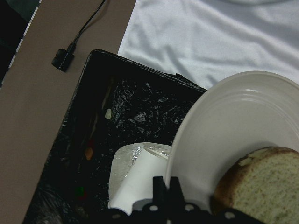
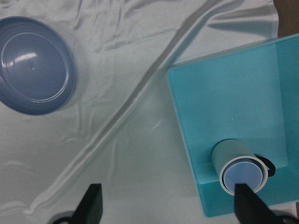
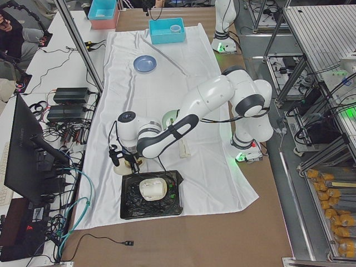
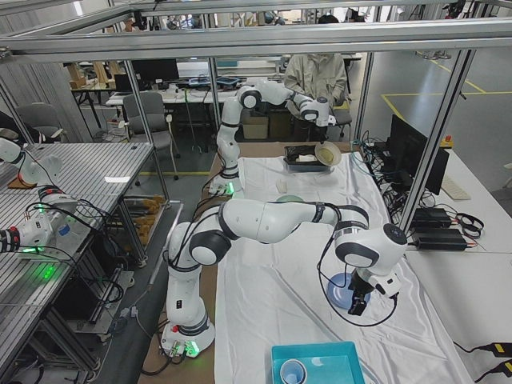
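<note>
My left gripper is shut on the rim of a pale plate (image 1: pixel 219 121) with a bread slice (image 1: pixel 257 186) on it, tilted above the cloth beside a black plastic-lined tray (image 3: pixel 128 200). That tray holds a white paper item on foil (image 1: pixel 140 177). My right gripper is open with nothing between its fingers, over the cloth near a blue plate (image 2: pixel 35 65) and a turquoise bin (image 2: pixel 224 98) with a cylindrical cup (image 2: pixel 240 170) in it.
A green plate (image 3: pixel 169 117) lies mid-table, partly hidden by the left arm, near a pale flat item (image 3: pixel 184 149). The monitor (image 3: pixel 28 156) and cables line one table edge. Cloth around the blue plate is clear.
</note>
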